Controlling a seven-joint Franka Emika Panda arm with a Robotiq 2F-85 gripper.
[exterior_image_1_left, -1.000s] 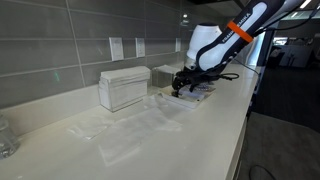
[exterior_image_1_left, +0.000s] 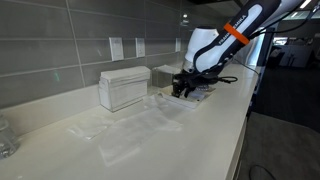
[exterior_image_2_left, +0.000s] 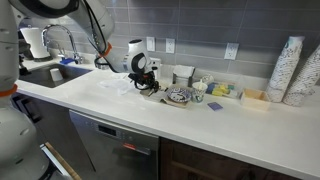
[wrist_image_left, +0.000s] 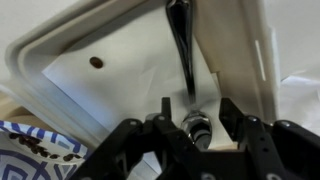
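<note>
In the wrist view a slim dark utensil (wrist_image_left: 187, 58) with a thin shaft lies across a white sheet (wrist_image_left: 125, 72) inside a pale tray (wrist_image_left: 35, 52). Its rounded black end, ringed with a shiny edge, sits between the fingers of my gripper. The two fingers stand part open, one to each side of that end; firm contact does not show. From outside, the gripper (exterior_image_1_left: 181, 86) reaches down into the tray area near the wall, its black fingers in view.
Blue-patterned fabric or dishware (wrist_image_left: 30, 150) borders the tray. A white box (exterior_image_1_left: 123, 88) stands against the wall. A green-and-white cup (exterior_image_2_left: 199, 91) and a wooden box (exterior_image_2_left: 254, 99) stand farther along. Clear counter (exterior_image_2_left: 260, 135) lies in front.
Over the last second the arm and gripper have shifted slightly, staying low over the tray. The surrounding objects have not visibly moved.
</note>
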